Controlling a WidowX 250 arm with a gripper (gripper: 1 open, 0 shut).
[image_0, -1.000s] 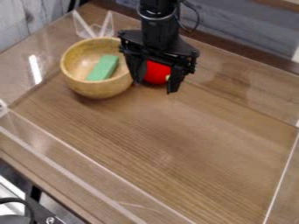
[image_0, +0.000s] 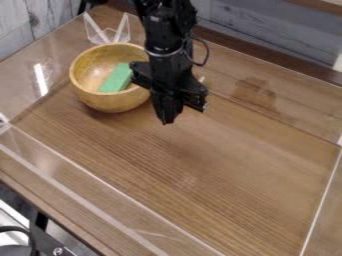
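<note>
The black robot arm hangs from the top centre, its gripper (image_0: 168, 106) low over the table just right of a yellow bowl (image_0: 91, 75). The fingers look closed, with nothing clearly held. A green block (image_0: 115, 78) lies in the bowl. Part of a small pale object (image_0: 201, 80) shows behind the arm; the rest is hidden.
The wooden table (image_0: 201, 190) is clear in the front and on the right. A white object (image_0: 107, 30) stands behind the bowl. Walls border the back and left.
The gripper has moved forward and somewhat left. The red object seen behind it earlier is now hidden.
</note>
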